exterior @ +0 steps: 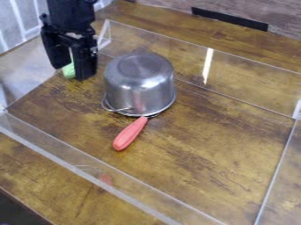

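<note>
The black gripper [69, 60] is at the upper left, open, over and partly hiding a small green object [70, 72]. An upside-down silver pot [139, 81] sits right of it. A red object [129, 134], shaped like a handle or utensil, lies below the pot, toward the front.
The wooden surface [217, 141] is clear to the right and in front. Clear panels or edges [70, 158] border the work area. A white grated object stands at the top left corner.
</note>
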